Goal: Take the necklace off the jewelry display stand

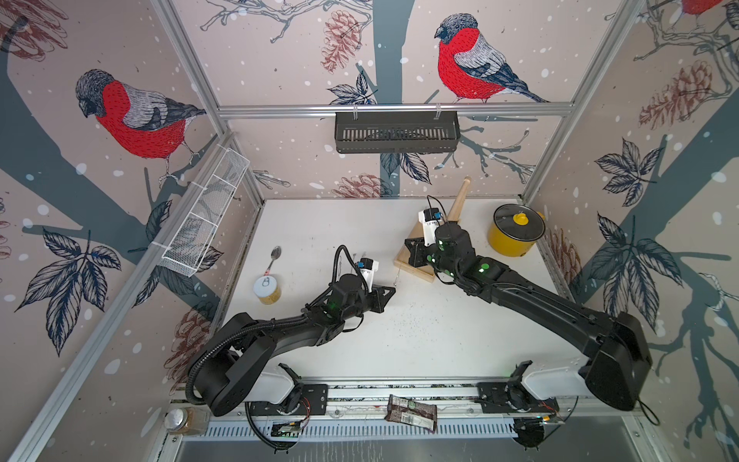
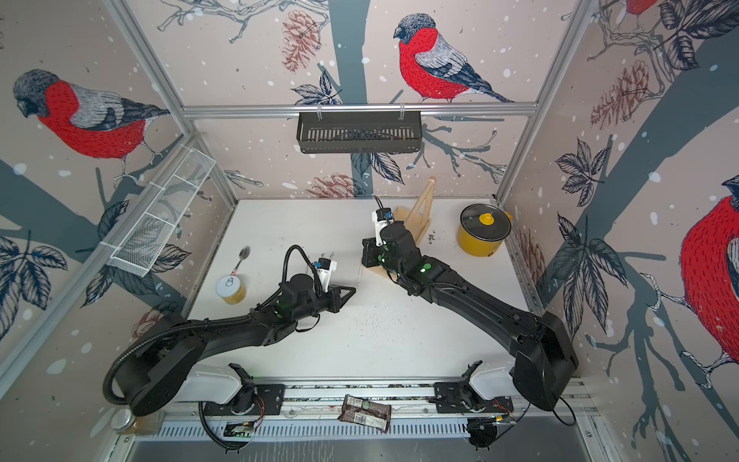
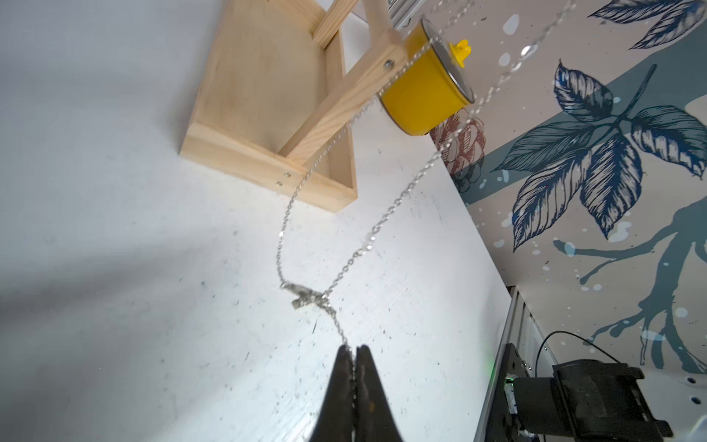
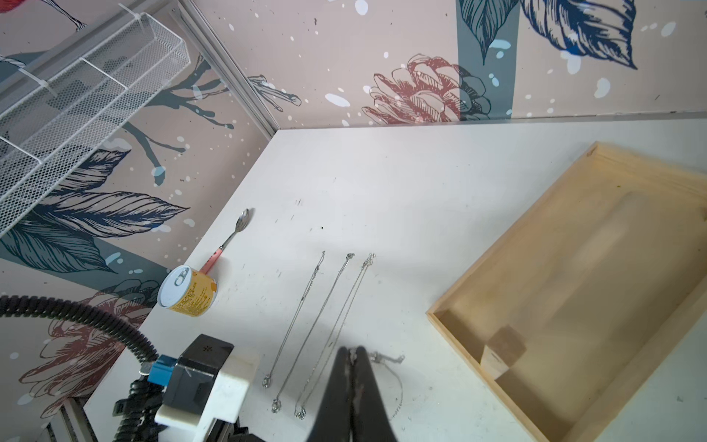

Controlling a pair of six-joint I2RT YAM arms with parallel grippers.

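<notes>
A silver necklace runs in two strands to a pendant, then down to my left gripper, shut on it. In the top left view my right gripper is higher and further right; it is shut, and the necklace appears to hang from it down toward the left gripper. The wooden display stand, a tray with an angled post, stands behind, with the strands apparently clear of it.
Several chains lie on the table, near a can and spoon. A yellow pot stands back right. A wire basket hangs left. The front table is clear.
</notes>
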